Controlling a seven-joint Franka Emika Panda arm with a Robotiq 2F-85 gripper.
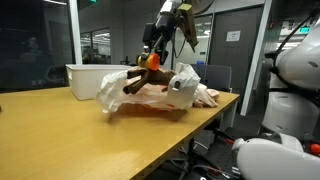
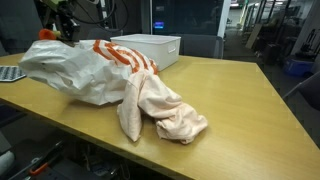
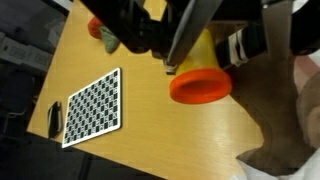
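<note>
My gripper is shut on a yellow container with an orange end, just above the mouth of a white bag. In the wrist view the container's orange end faces the camera, its yellow body between the dark fingers. The white bag lies crumpled on the table, its brown inside showing below the container. From the other side, the bag stands at the left, with the orange end at its top. Whether the container touches the bag is unclear.
Beside the bag lies a pale pink cloth. A white box stands behind. A checkered board shows in the wrist view. Much of the wooden table is bare.
</note>
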